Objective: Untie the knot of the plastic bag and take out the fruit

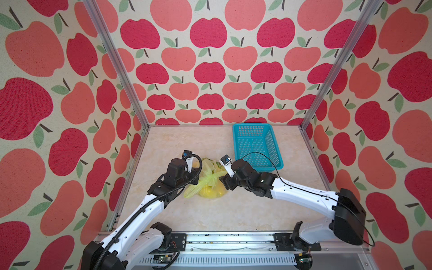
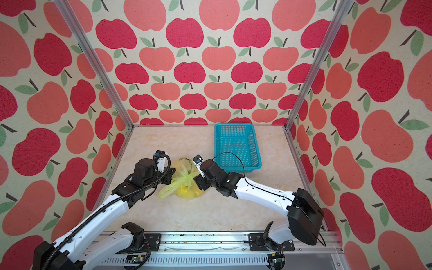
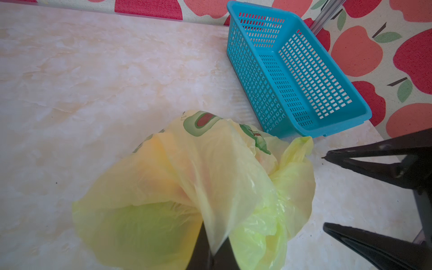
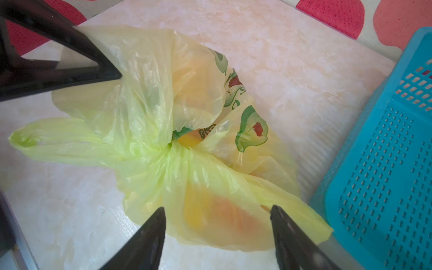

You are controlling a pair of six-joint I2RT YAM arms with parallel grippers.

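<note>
A pale yellow-green plastic bag (image 4: 144,108) lies on the table, gathered at a tight knot (image 4: 168,148). Orange and yellow fruit (image 4: 220,211) shows blurred through the film. In the left wrist view my left gripper is shut, with thin bag film drawn into its fingertips. The right wrist view has its dark fingers (image 4: 101,67) against the upper film. My right gripper is open, its two fingers (image 4: 146,238) apart at the bag's near side, with a strip of the bag stretching across toward the right finger.
A blue perforated basket (image 3: 288,67) stands behind and to the right of the bag, empty, its near corner close to the bag. Bare tabletop (image 1: 175,139) lies at the back left and along the front.
</note>
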